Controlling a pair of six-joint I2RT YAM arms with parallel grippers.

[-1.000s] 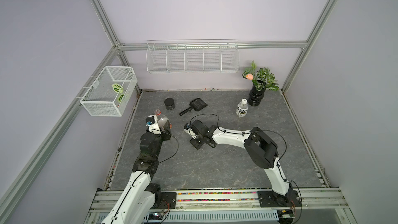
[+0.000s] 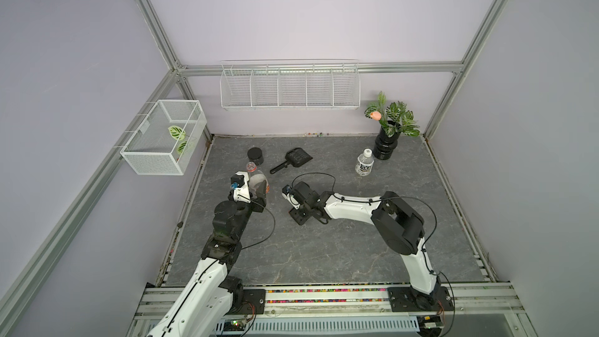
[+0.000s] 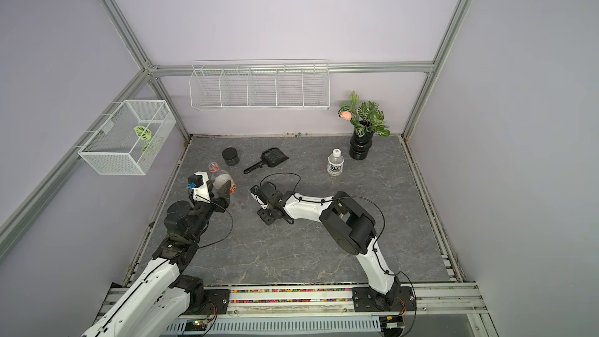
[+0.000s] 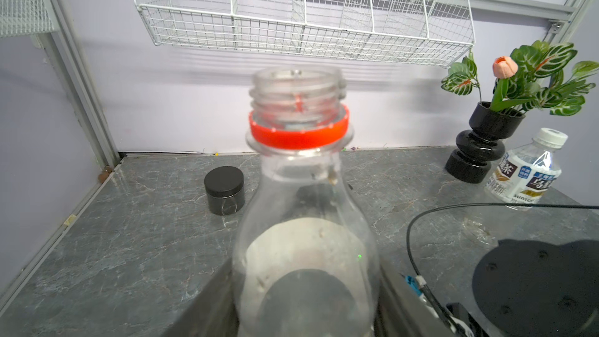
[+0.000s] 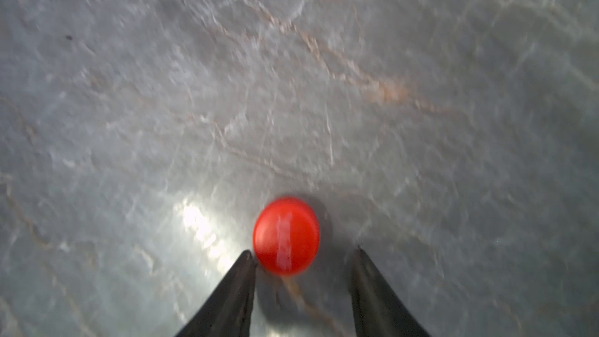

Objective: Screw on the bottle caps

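An uncapped clear bottle (image 4: 305,193) with a red ring at its neck is held off the table in my left gripper (image 2: 254,196), whose blurred fingers are on either side of its body. In the right wrist view a red cap (image 5: 285,234) lies on the table, just ahead of the fingertips of my right gripper; that gripper is open with nothing held, its left finger close to the cap's lower edge. In both top views the cap is hidden by the right arm. A second bottle with a white cap (image 2: 364,165) stands at the right back.
A black jar (image 2: 255,154) and a black pan (image 2: 298,157) lie at the back left. A black vase with plants (image 2: 385,146) stands in the back right corner. Wire baskets (image 2: 290,87) hang on the walls. The front of the table is clear.
A second ago both arms were farther left; now both have moved right.
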